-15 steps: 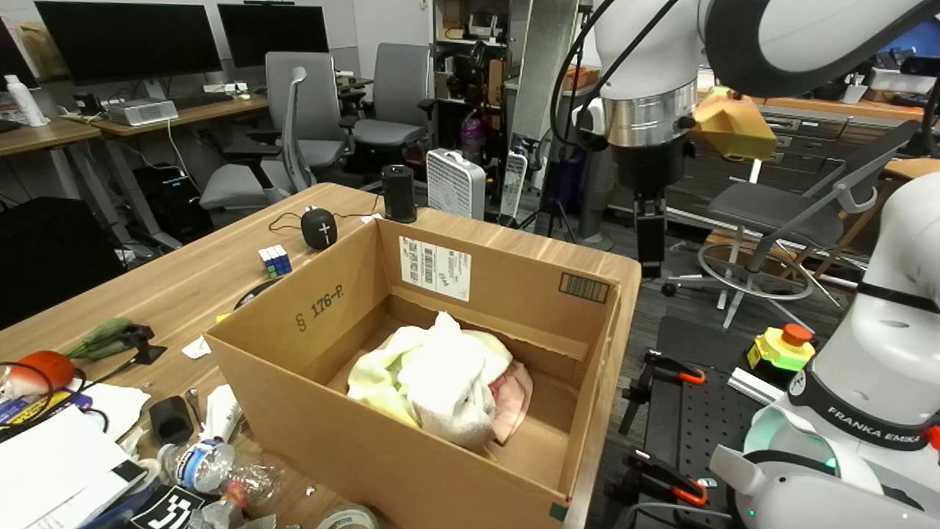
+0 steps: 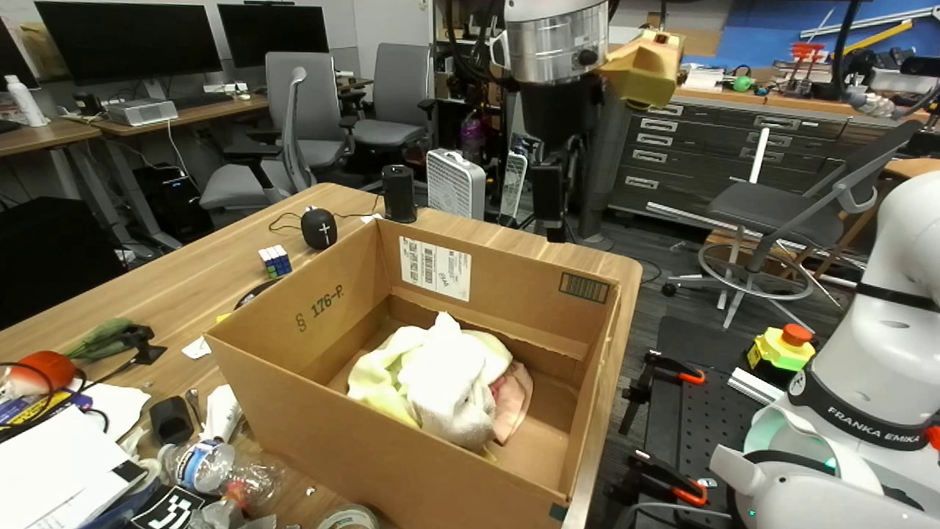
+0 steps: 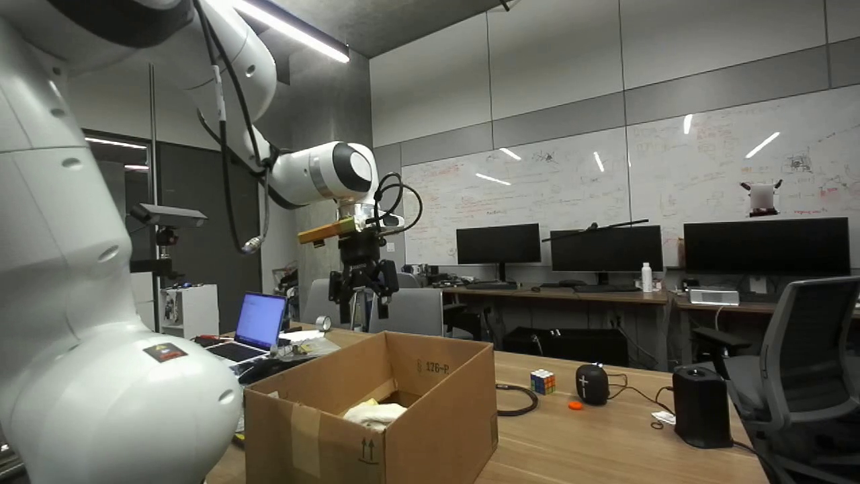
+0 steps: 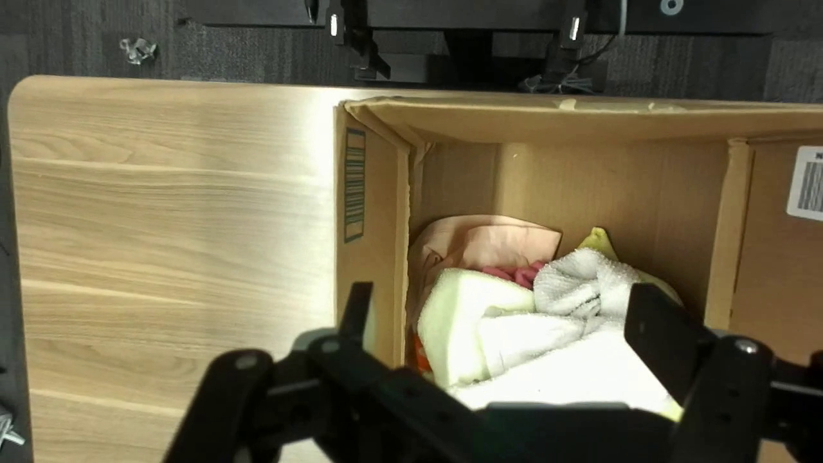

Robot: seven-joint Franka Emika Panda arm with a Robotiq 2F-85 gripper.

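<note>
A large open cardboard box (image 2: 370,450) stands on the wooden table. Inside it lies a heap of cloths: a white towel (image 2: 452,370) on top, a pale yellow cloth (image 2: 388,366) at one side, and a pink cloth (image 2: 513,401) at the other. From above, in the wrist view, the white towel (image 4: 578,363) shows between and beyond my fingers, well below them. My gripper (image 3: 367,310) hangs above the box's rim level, fingers pointing down, its fingers wide apart and empty. The heap's underside is hidden.
On the table beside the box are a Rubik's cube (image 3: 542,382), a round black speaker (image 3: 592,384) and a taller black speaker (image 3: 701,406). A plastic bottle (image 2: 207,467) and papers clutter the near left. Bare tabletop (image 4: 170,231) lies past one box wall.
The box and the cloths have stayed in place.
</note>
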